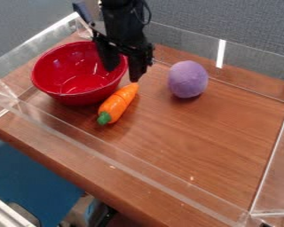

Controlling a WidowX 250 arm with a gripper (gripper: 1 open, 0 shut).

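Note:
The black gripper [122, 60] hangs over the right part of the red bowl [67, 78], its fingers pointing down above the top end of an orange carrot [120, 103] with a green tip. The carrot lies on the wooden surface beside the bowl's right side. A purple ball-like object [187, 79] sits to the right. The gripper's fingers are dark against one another, and whether they are open or shut is hard to tell.
Clear plastic walls [220, 53] edge the wooden table [192, 151]. The front and right of the surface is otherwise bare. A grey textured backdrop stands behind.

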